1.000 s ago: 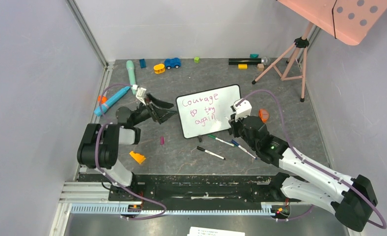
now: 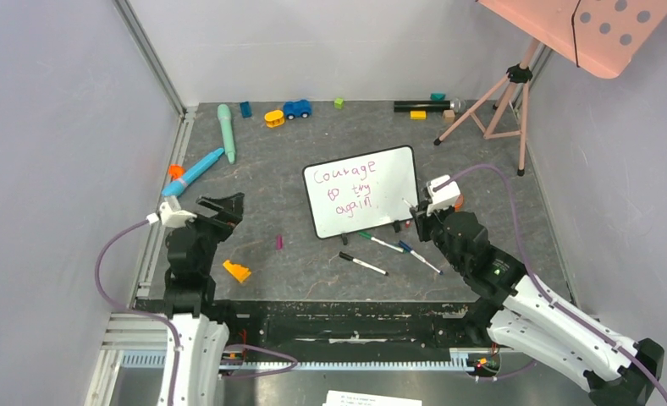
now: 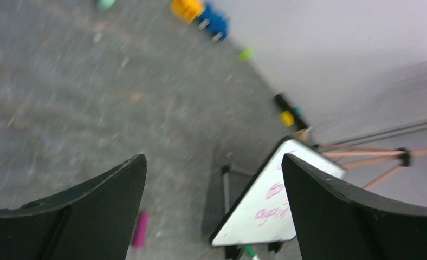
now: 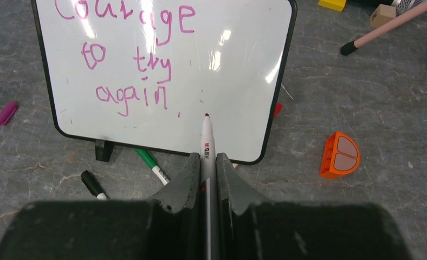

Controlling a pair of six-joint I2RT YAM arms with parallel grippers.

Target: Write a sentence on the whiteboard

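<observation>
The whiteboard (image 2: 389, 207) stands tilted mid-table and bears pink handwriting (image 4: 130, 95) reading "Courage to try again", with a small dot after the last word. My right gripper is shut on a white marker (image 4: 207, 143), its pink-red tip uncapped and pointing up at the board's lower right part. Whether that tip touches the surface I cannot tell. Over the left side of the table, away from the board, my left gripper (image 2: 240, 210) stands open, nothing between its fingers. A pink cap (image 2: 279, 242) lies on the table left of the board.
Green (image 2: 383, 242), blue (image 2: 421, 258) and black (image 2: 364, 264) markers lie in front of the board. An orange block (image 4: 340, 155) sits to its right. Toys line the back edge, and a pink tripod (image 2: 508, 106) stands back right. Free table lies left of the board.
My left arm has drawn back leftward from the board's left edge. The right gripper has shifted slightly right and toward the front with the marker in it. The writing looks unchanged.
</observation>
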